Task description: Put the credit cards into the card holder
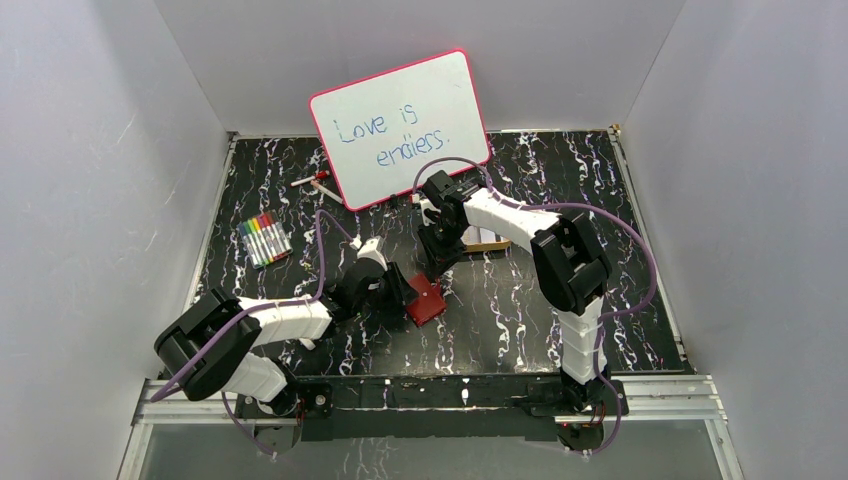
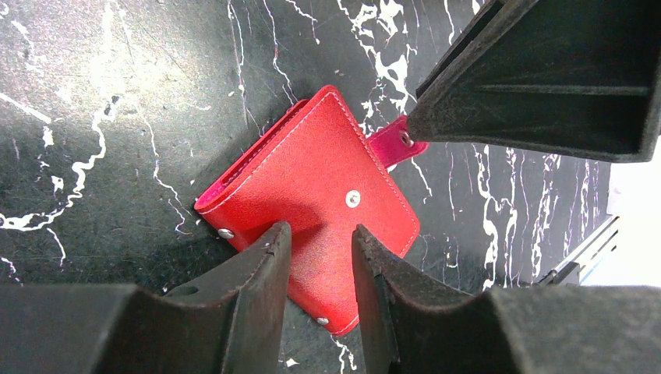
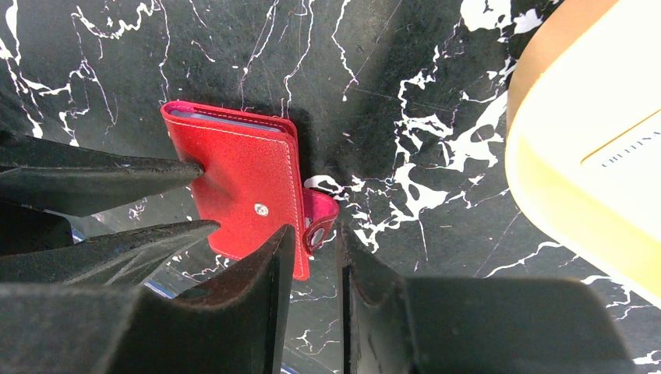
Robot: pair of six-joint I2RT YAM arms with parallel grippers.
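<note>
A red leather card holder lies shut on the dark marbled table, its short strap sticking out unfastened at one side. Over the holder's face, my left gripper is part open with a clear gap between its fingertips, and I cannot tell whether they touch the leather. Close to the strap hovers my right gripper, also part open, its narrow gap lined up with the strap's end. In the left wrist view, a right finger overlaps the strap tip. A pale edge shows inside the holder; no loose card is visible.
A yellow-rimmed container with white contents stands beside the right gripper. The whiteboard leans at the back, coloured markers lie at left. Front right table is clear.
</note>
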